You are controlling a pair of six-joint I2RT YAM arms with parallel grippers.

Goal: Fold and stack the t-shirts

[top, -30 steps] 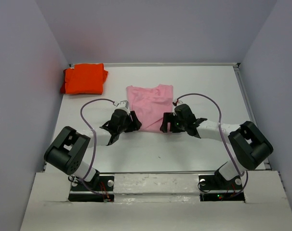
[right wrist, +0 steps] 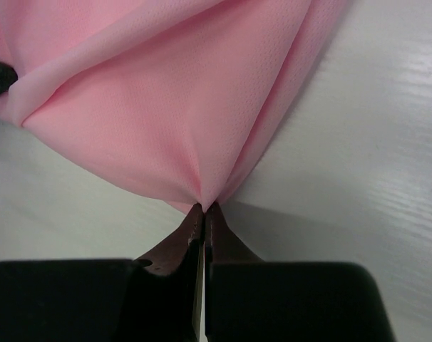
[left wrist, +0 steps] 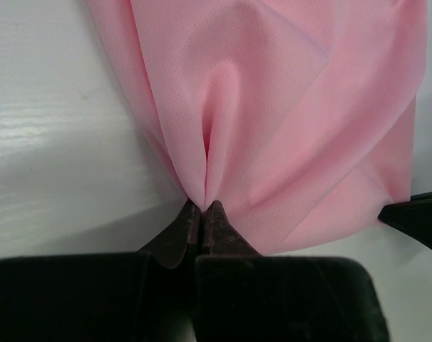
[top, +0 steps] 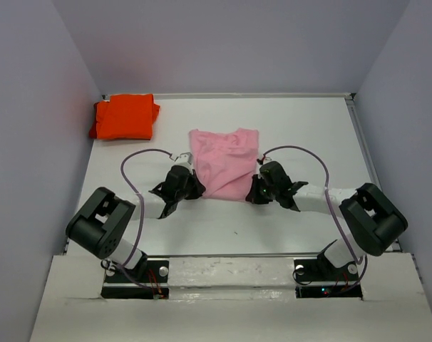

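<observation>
A pink t-shirt [top: 227, 157] lies partly folded in the middle of the white table. My left gripper [top: 199, 191] is shut on its near left corner; in the left wrist view the cloth gathers into creases at the fingertips [left wrist: 204, 208]. My right gripper [top: 252, 196] is shut on the near right corner, where the right wrist view shows the fabric pinched to a point [right wrist: 204, 209].
A folded red-orange pile [top: 126, 116] lies at the back left of the table. The back right and near edge are clear, and grey walls enclose the sides and back.
Both grippers have closed on the shirt's near corners since about a second ago. The shirt and both grippers have since shifted slightly toward the near edge and right.
</observation>
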